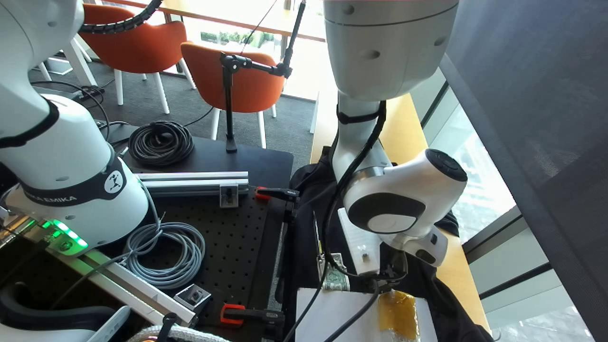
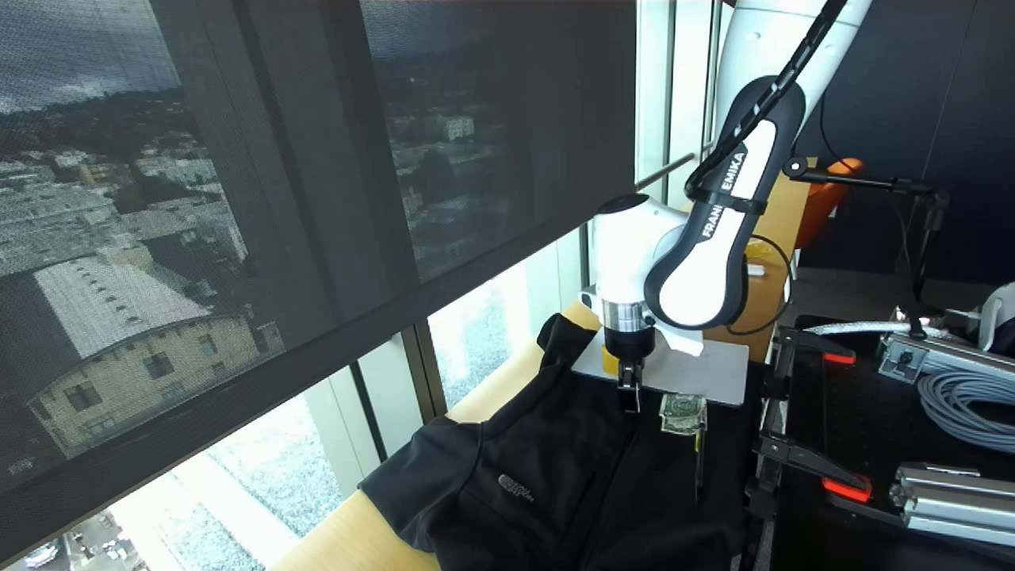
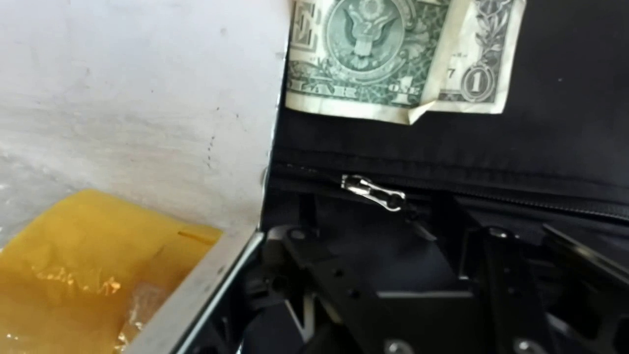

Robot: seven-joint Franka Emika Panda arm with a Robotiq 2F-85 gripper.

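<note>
My gripper is over a black jacket [image 2: 571,476], its fingers apart with a gap between them. A silver zipper pull [image 3: 374,192] on the jacket's zipper lies just beyond the fingertips in the wrist view, near the gap; whether they touch it I cannot tell. Exterior view 2 shows the gripper [image 2: 630,404] pointing down, low over the jacket beside the white board [image 2: 718,371]. A folded dollar bill [image 3: 368,56] rests on the jacket near the board's edge. The arm largely hides the fingers in exterior view 1.
On the white board sits a yellow packet [image 3: 88,253] in clear wrap. A thin dark stick [image 2: 700,466] lies near the bill. The window blind [image 1: 530,142] hangs close beside the arm. Clamps [image 1: 251,315] line the black table's edge.
</note>
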